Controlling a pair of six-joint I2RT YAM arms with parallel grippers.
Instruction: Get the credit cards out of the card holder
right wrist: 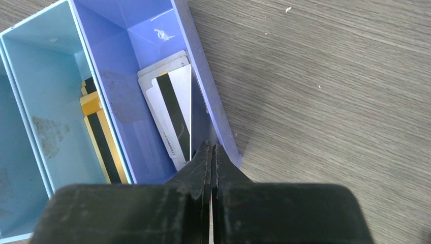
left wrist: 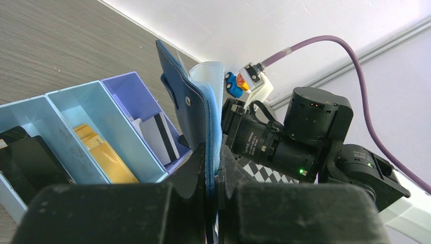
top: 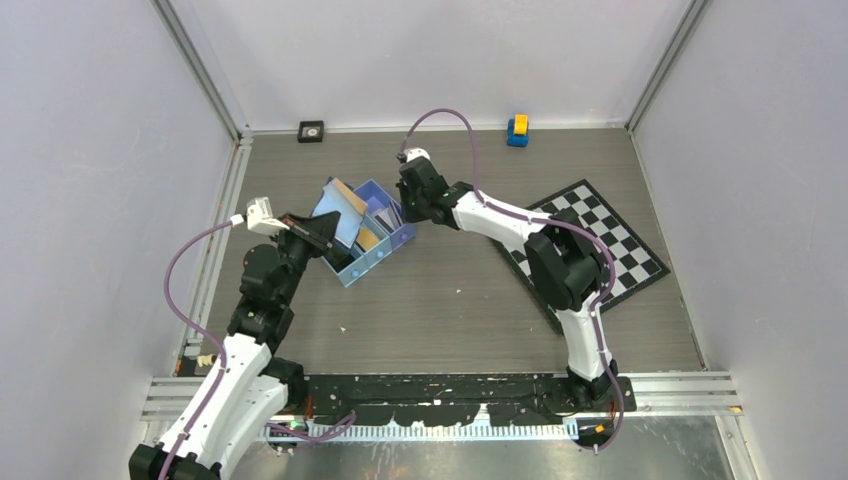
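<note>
My left gripper is shut on a blue card holder (left wrist: 185, 107), upright in the left wrist view and seen as a light blue flap (top: 342, 210) from above. My right gripper is shut over the purple bin (right wrist: 122, 56), its tips at the white cards (right wrist: 164, 109) there; whether they touch is unclear. Yellow cards (left wrist: 109, 157) lie in the middle light blue compartment (right wrist: 48, 137), black ones (left wrist: 28, 168) in another compartment.
A checkered board (top: 630, 250) lies right, partly under the right arm. A blue-yellow toy (top: 517, 133) and a small black square object (top: 311, 132) are at the back. The front middle of the table is clear.
</note>
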